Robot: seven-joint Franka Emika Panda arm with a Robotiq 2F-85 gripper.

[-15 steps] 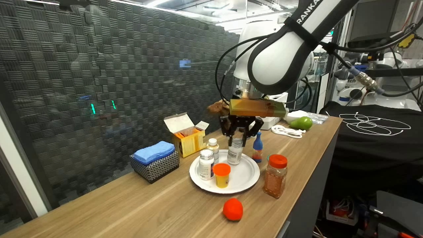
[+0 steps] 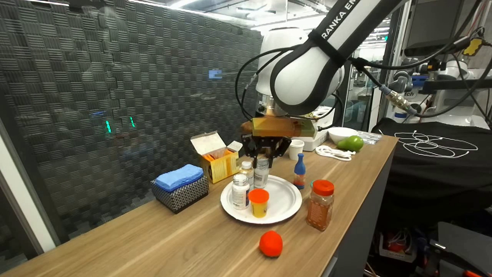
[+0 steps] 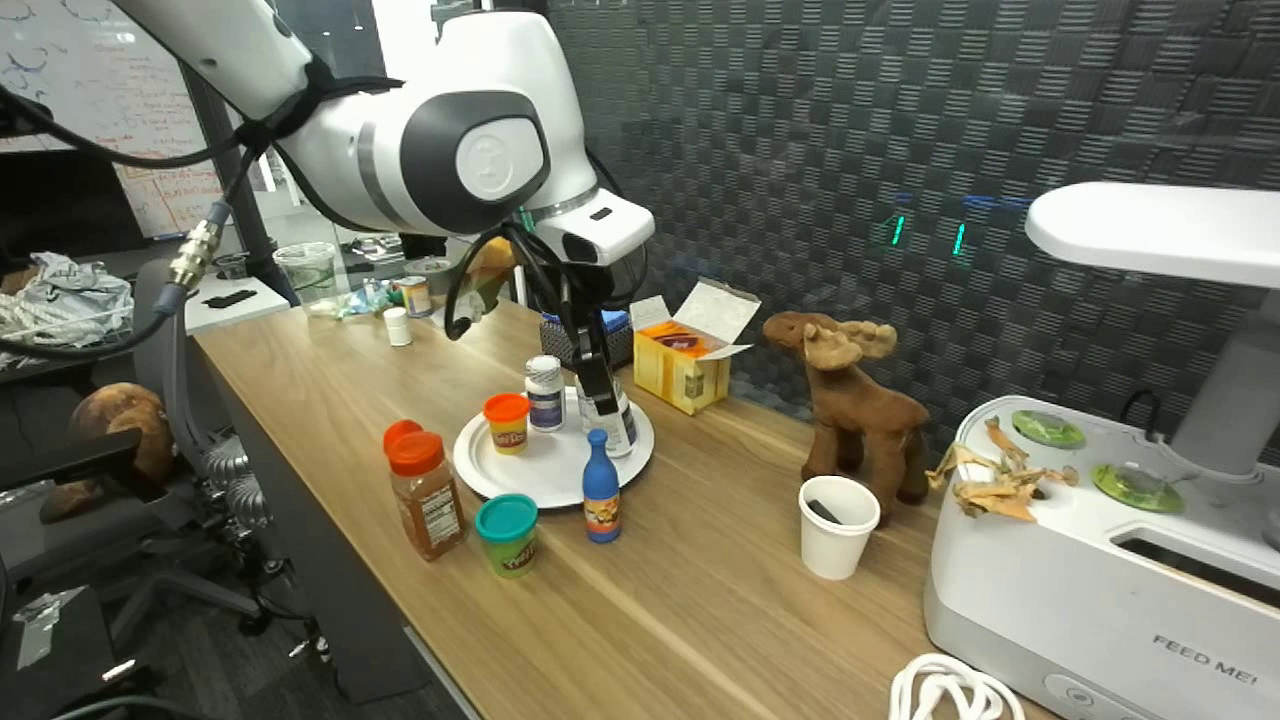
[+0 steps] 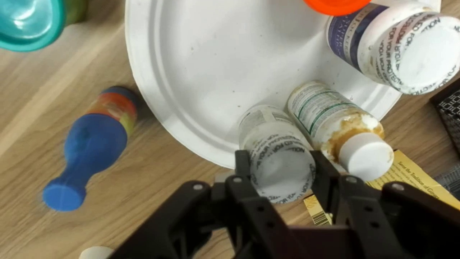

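In the wrist view my gripper is shut on a white-capped bottle (image 4: 263,116), one finger on either side of its cap. That bottle stands at the edge of the white plate (image 4: 207,73); whether its base touches the plate is hard to tell. Right beside it is a stained supplement bottle (image 4: 319,112) with a smooth white cap. A purple-labelled bottle (image 2: 240,194) and an orange-lidded yellow tub (image 2: 259,207) also stand on the plate. From exterior view 2, my arm hides part of the held bottle (image 3: 614,426), and the stained one cannot be made out.
Close around the plate are a blue bottle (image 3: 600,492), a teal-lidded tub (image 3: 507,540), a red-lidded jar (image 2: 321,207) and an open yellow box (image 2: 220,161). A red ball-like object (image 2: 271,244) lies in front. The counter's left front is bare.
My gripper and the held bottle have shifted left across the plate in exterior view 1, closer to the stained bottle. The other bottles and the tub stand nearly where they were.
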